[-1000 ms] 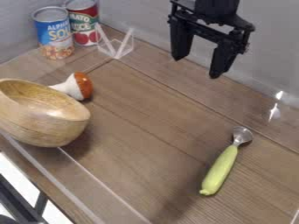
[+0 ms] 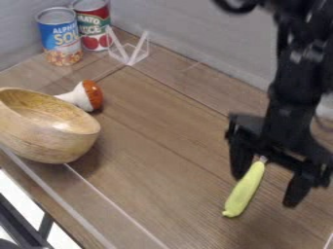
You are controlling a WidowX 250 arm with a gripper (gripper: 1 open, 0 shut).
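Observation:
My black gripper (image 2: 268, 167) is low on the right side of the wooden table, its fingers open and spread around the upper end of a scoop-like utensil with a pale green handle (image 2: 242, 193). The utensil's metal head is mostly hidden behind the gripper. I cannot tell whether the fingers touch it.
A wooden bowl (image 2: 39, 131) sits at the left, beside a white object with an orange end (image 2: 86, 95). Two cans, a blue one (image 2: 60, 37) and a red one (image 2: 93, 23), stand in the back left corner near a white frame (image 2: 129, 53). The table's middle is clear.
My gripper has come down and to the right, from high at the back to low over the green-handled utensil. The other objects have not moved.

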